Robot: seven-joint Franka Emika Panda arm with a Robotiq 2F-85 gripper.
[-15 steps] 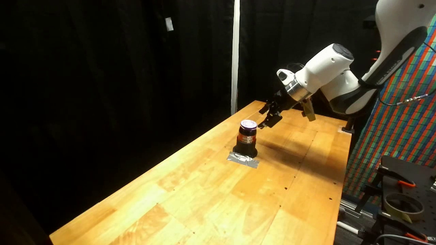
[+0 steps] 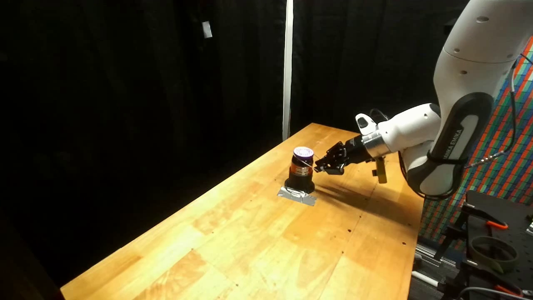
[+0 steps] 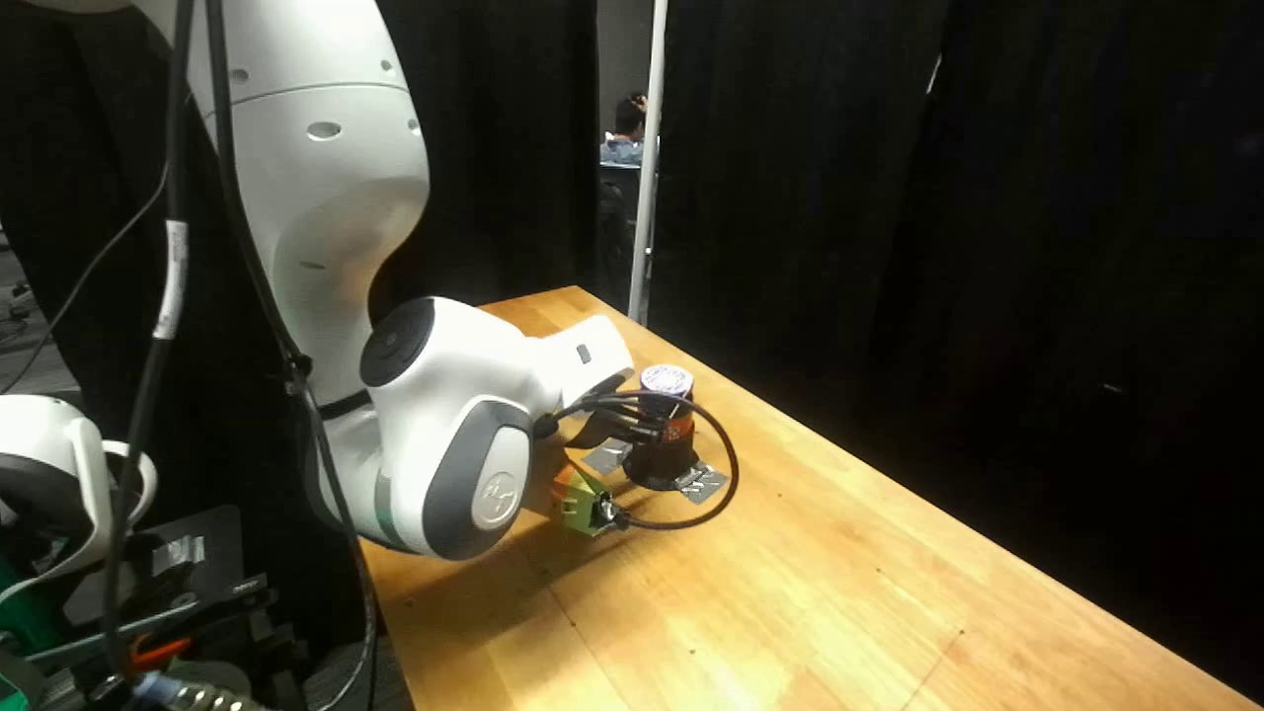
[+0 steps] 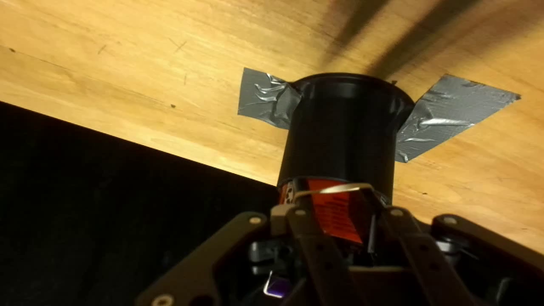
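A jar with a pale purple lid, dark body and red-orange label stands upright in a black round holder. My gripper is level with the jar's upper part and right beside it in exterior view 1. Its fingers look partly open in the wrist view, with the red label showing between and beyond them. A thin tan band spans across near the fingertips. In exterior view 1 a fine pale line runs from near the lid to the gripper. Whether the fingers touch the jar, I cannot tell.
Grey tape fastens the holder to the wooden table on both sides. The table's far edge is close behind the jar, with a dark curtain beyond. Much of the table is bare. A black cable loops beside the wrist.
The arm has come down and levelled out, bringing the gripper from above to beside the jar's upper part. Its fingers look closer together. The fine pale line by the jar now shows.
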